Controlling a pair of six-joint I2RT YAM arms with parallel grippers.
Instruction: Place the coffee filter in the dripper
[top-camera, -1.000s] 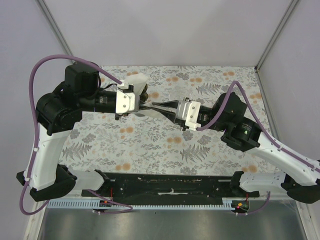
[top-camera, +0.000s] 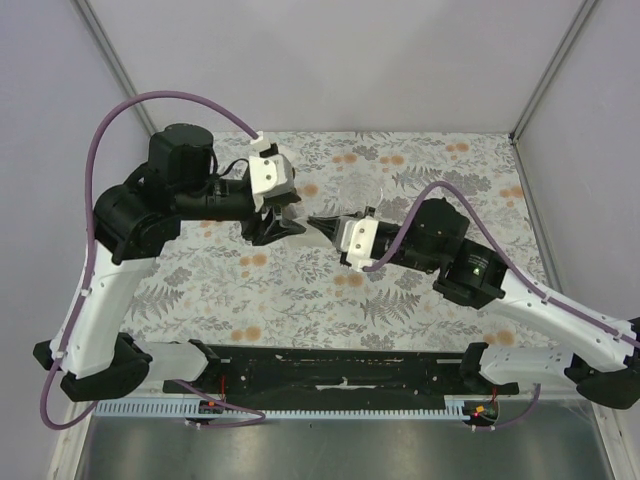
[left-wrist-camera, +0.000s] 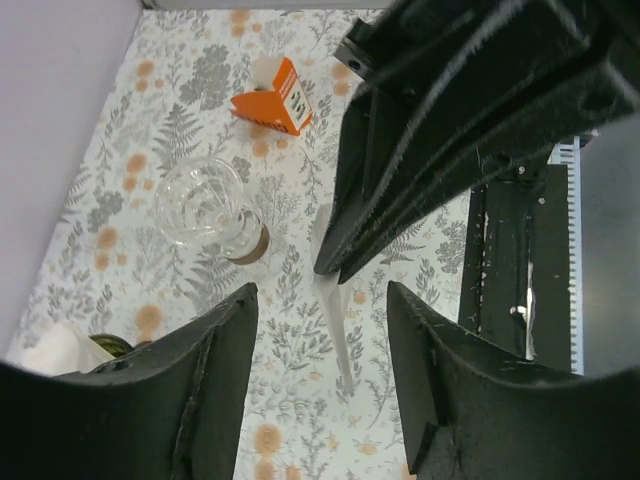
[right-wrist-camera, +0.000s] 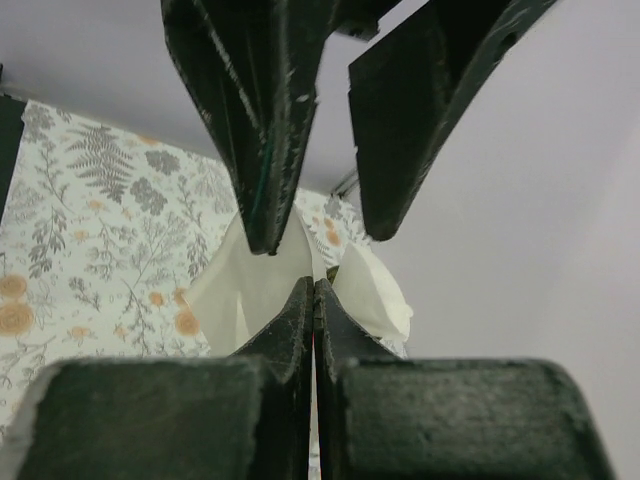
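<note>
A white paper filter (right-wrist-camera: 235, 285) hangs between my two grippers, held at the tips of my right gripper, which is shut on it. My left gripper stands part open around the filter's thin edge, its fingertips apart from it in the left wrist view. The glass dripper (left-wrist-camera: 200, 200) stands behind the filter on the floral surface; in the top view it is partly behind my right arm.
An orange and white object (left-wrist-camera: 280, 100) lies beyond the dripper. More white filters (left-wrist-camera: 55, 350) sit in a dark holder, largely under my left arm. The front of the surface is clear.
My left gripper has shifted up and turned, its fingers now spread around the filter. My right gripper has moved slightly toward the front right with the filter.
</note>
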